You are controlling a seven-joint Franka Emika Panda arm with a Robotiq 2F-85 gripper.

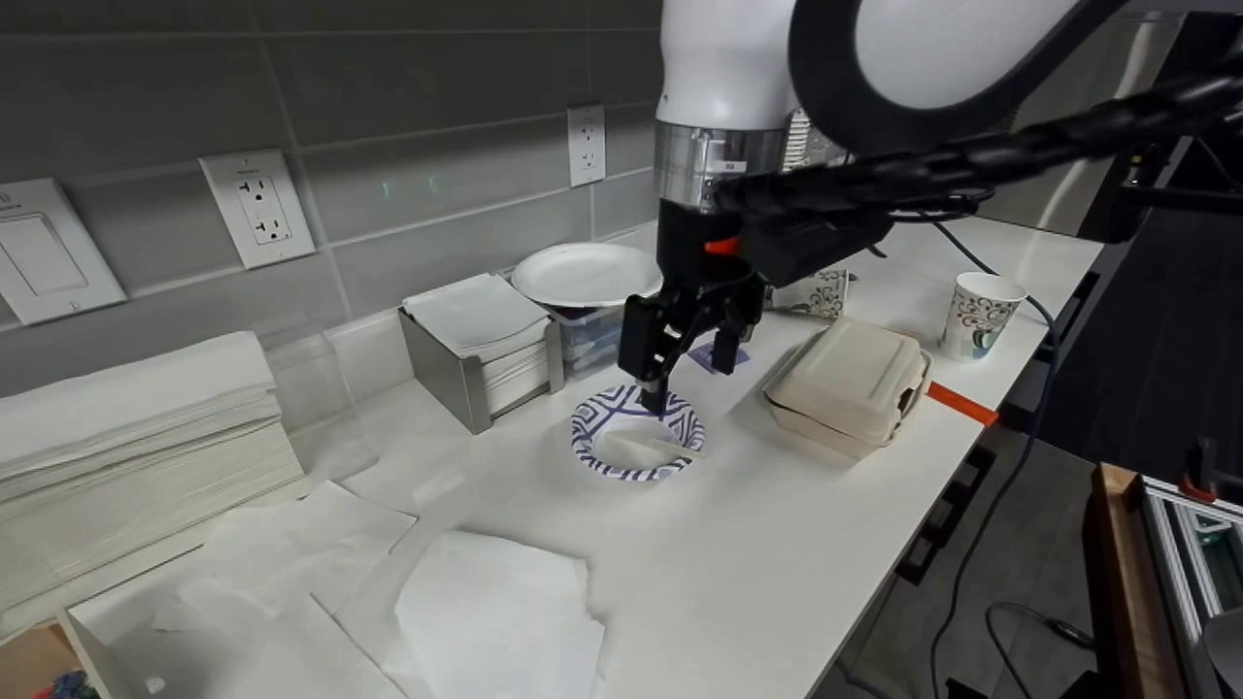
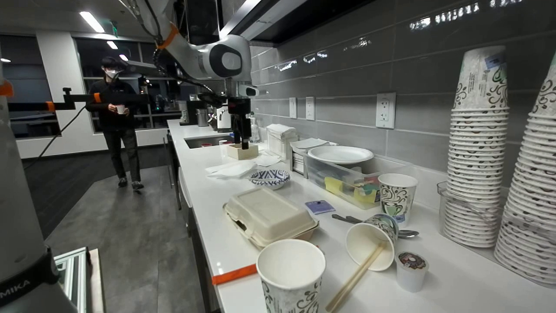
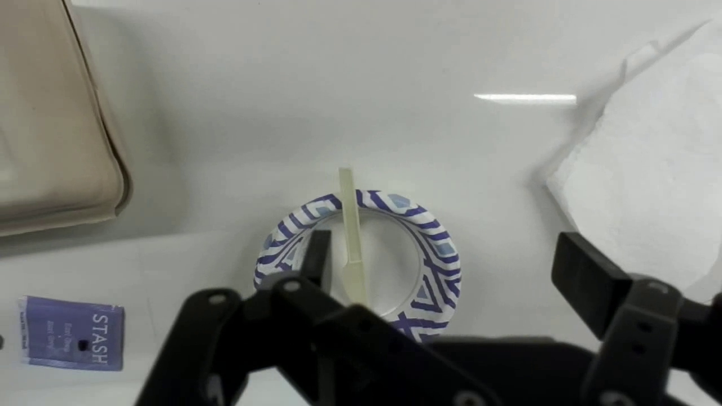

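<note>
On the white counter sits a paper bowl with a blue and white patterned rim. A pale, flat plastic utensil, knife-like in shape, lies in the bowl, its narrow end sticking out over the rim. My gripper is above the bowl, its fingers wide apart and nothing between them. One finger covers part of the bowl in the wrist view; the other is off to the right of it. Exterior view 1 shows the gripper over the bowl's back side.
A closed beige takeout box stands to one side, with a purple tea packet near it. White napkins lie on the other side. A napkin holder and a clear bin topped by plates line the wall. Cups stand farther off.
</note>
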